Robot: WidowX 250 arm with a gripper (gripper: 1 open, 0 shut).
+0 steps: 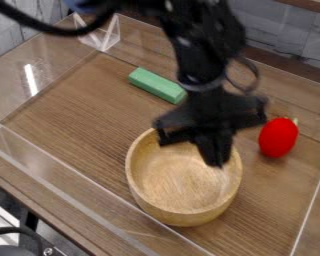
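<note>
My black gripper (203,125), blurred by motion, hangs over the upper part of a round tan wooden bowl (176,190); whether it holds anything is too blurred to see. A red egg-shaped object (279,138) lies right of the bowl. A green block (152,84) lies behind, left of the arm.
The wooden table (63,125) is bare on the left. A clear or white object (99,32) stands at the back left. A dark round shape (9,245) sits at the bottom left corner, off the table.
</note>
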